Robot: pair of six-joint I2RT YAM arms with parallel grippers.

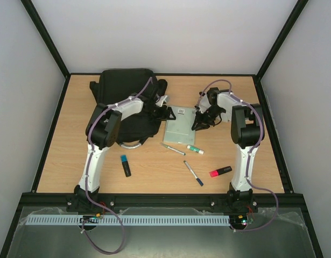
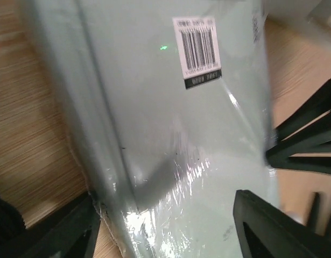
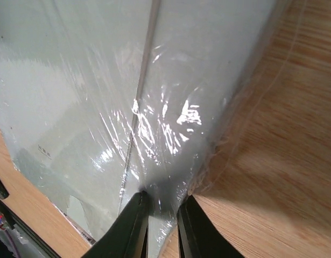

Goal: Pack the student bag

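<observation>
A pale grey-green book in clear plastic wrap (image 1: 180,129) lies flat on the table, a barcode label near its far end. On its left, the black bag (image 1: 127,88) is spread out, partly covered by my left arm. My left gripper is open over the book, its fingers well apart, one beyond the near long edge and the other over the cover. At the book's right edge, my right gripper stands slightly open, fingertips close to the wrapped edge. Whether they touch it I cannot tell.
In front of the book lie a pen (image 1: 174,149), a green-and-white tube (image 1: 195,149) and a blue-capped pen (image 1: 194,173). A blue-topped black marker (image 1: 126,166) is at left, a pink-ended one (image 1: 220,171) at right. White items sit partly hidden behind my right arm.
</observation>
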